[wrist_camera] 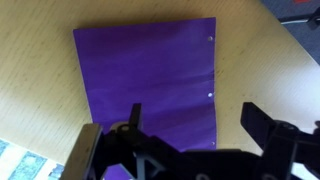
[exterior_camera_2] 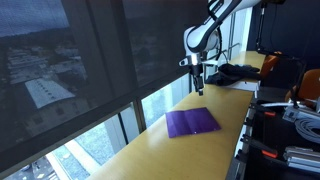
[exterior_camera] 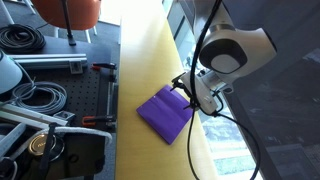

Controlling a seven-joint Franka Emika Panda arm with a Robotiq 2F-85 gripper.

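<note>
A purple square cloth-like sheet (exterior_camera: 163,114) lies flat on the wooden table. In the wrist view the sheet (wrist_camera: 145,70) fills the middle, with small pale dots along its right side; its lower part is partly hidden by the gripper. My gripper is open above it, one finger over the sheet and the other beyond its right edge. Nothing sits between the fingers. From the second exterior view, the gripper (exterior_camera_2: 197,86) hangs above the table behind the sheet (exterior_camera_2: 192,122), clearly higher than the surface.
Bare tabletop (exterior_camera_2: 150,155) surrounds the sheet. A dark cart (exterior_camera: 85,95) with coiled cables (exterior_camera: 40,97) and red-handled tools stands along one table edge. A dark blind (exterior_camera_2: 60,70) and window run along the other side. A black cable loops from the arm.
</note>
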